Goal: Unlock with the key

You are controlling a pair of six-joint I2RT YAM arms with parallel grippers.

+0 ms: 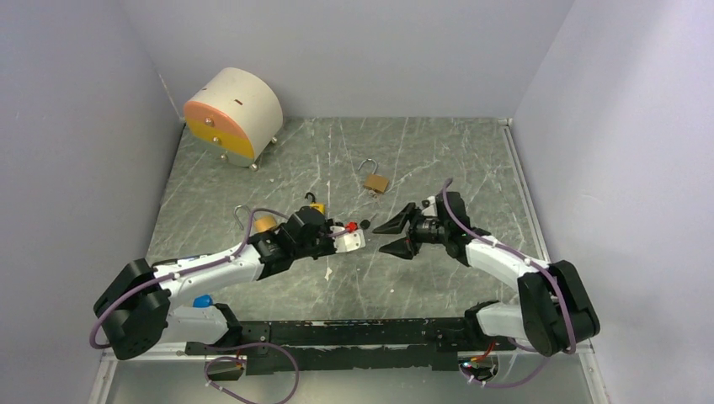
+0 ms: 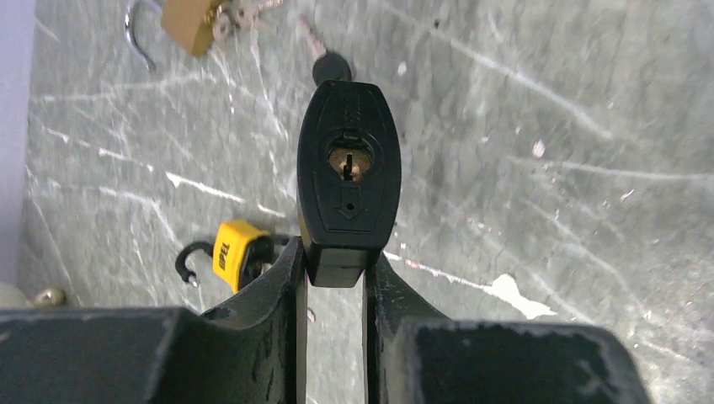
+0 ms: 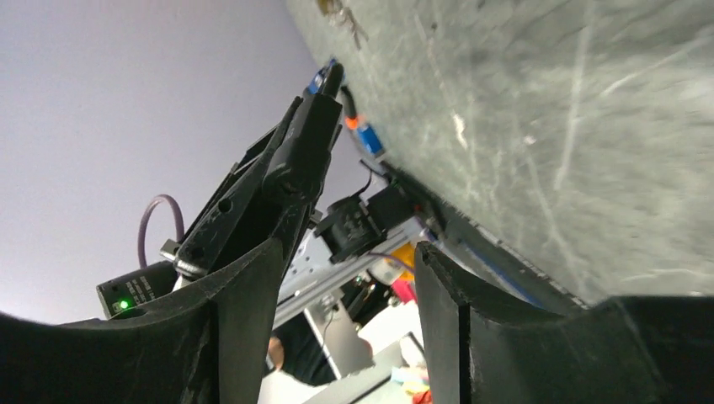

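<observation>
My left gripper holds a black padlock body [image 2: 349,202] between its fingertips, with a brass keyhole facing up. In the top view this left gripper [image 1: 341,236] is left of my right gripper [image 1: 396,236], which stands open and apart from it, empty. On the table lies a key with a black head [image 2: 333,69] [image 1: 364,224]. A brass padlock [image 1: 375,183] with a small bunch of keys [image 2: 253,18] lies further back.
A yellow-and-black padlock [image 2: 240,252] lies below the left gripper, and another brass lock [image 1: 264,223] to the left. A cabinet [image 1: 240,109] stands back left. The right half of the table is mostly clear.
</observation>
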